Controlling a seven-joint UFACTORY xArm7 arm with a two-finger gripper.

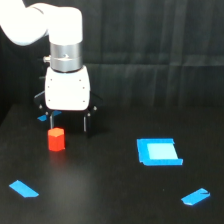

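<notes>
A small red block (pixel 56 140) rests on the black table at the left. My gripper (pixel 69 127) hangs pointing down just behind and above it in the camera view, its two dark fingers spread apart. The left finger appears just above the block in the image, while the right one is off to the block's right. I see nothing held between the fingers. Whether either finger touches the block cannot be made out. At the right, a pale square with a blue tape border (pixel 146 158) is marked on the table.
One blue tape strip (pixel 23 188) lies at the front left and another (pixel 195 197) at the front right. A further blue piece (pixel 43 118) shows behind the block, partly hidden. The middle of the table is clear. Dark curtains hang behind.
</notes>
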